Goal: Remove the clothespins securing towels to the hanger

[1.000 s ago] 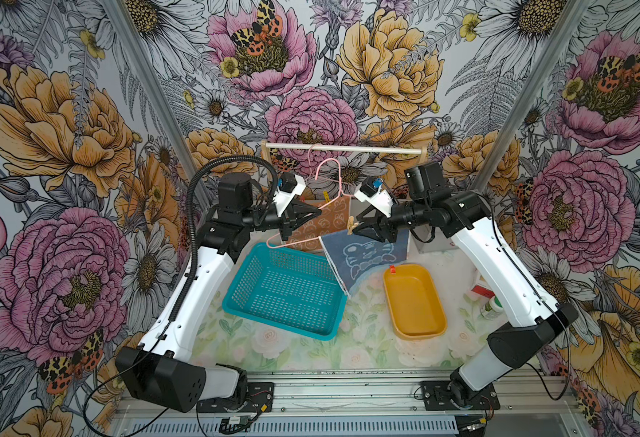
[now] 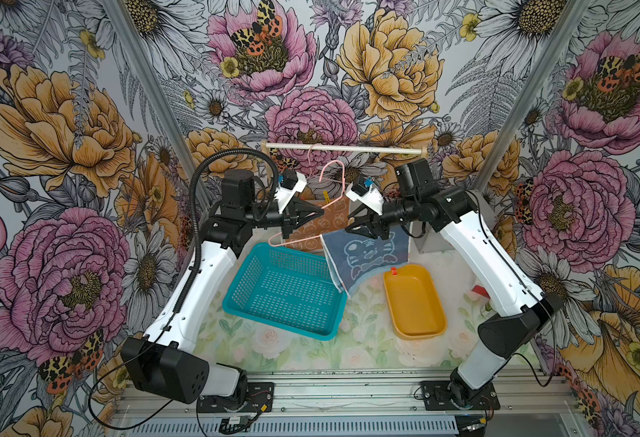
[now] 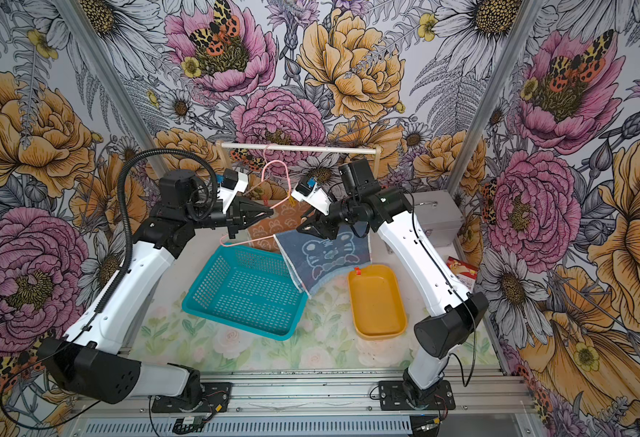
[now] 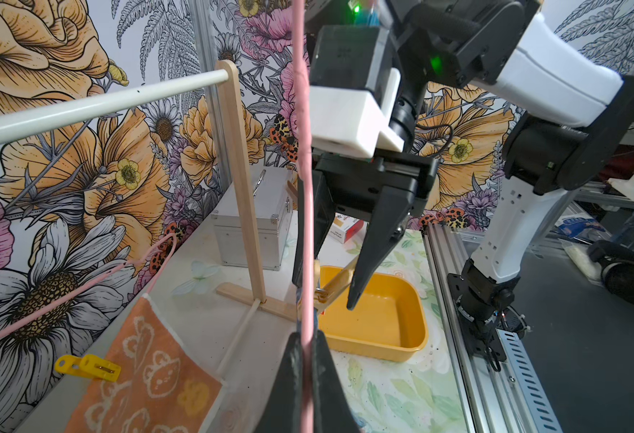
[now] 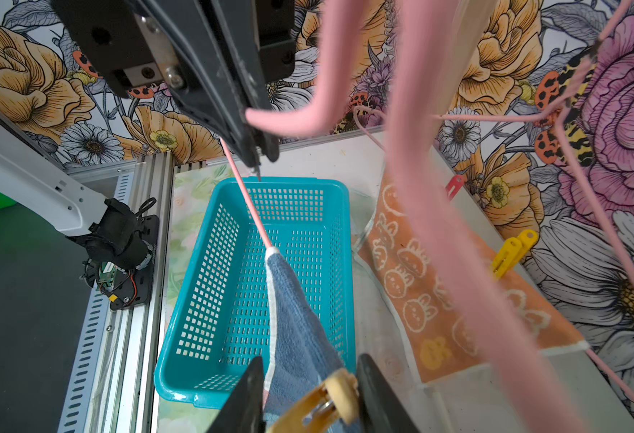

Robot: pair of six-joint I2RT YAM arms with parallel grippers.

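Observation:
My left gripper (image 2: pixel 312 212) is shut on the pink hanger (image 2: pixel 295 240), which carries a blue towel (image 2: pixel 367 255) with a cat print. My right gripper is at the blue towel's upper edge, a wooden clothespin (image 5: pixel 342 393) between its fingertips; whether they press on it is unclear. An orange towel (image 5: pixel 410 281) hangs behind, with a yellow clothespin (image 5: pixel 508 256) and a red clothespin (image 5: pixel 455 186) at its upper edge.
A teal basket (image 2: pixel 276 291) sits below the hanger, a yellow tray (image 2: pixel 414 306) right of it. A rack's rail (image 2: pixel 349 150) spans the back, with a silver case (image 3: pixel 436 218) at back right. The table front is clear.
The right arm has shifted slightly, its gripper moving left and a little toward the back. The hanger's hook has moved a little to the right; the left arm has moved only slightly.

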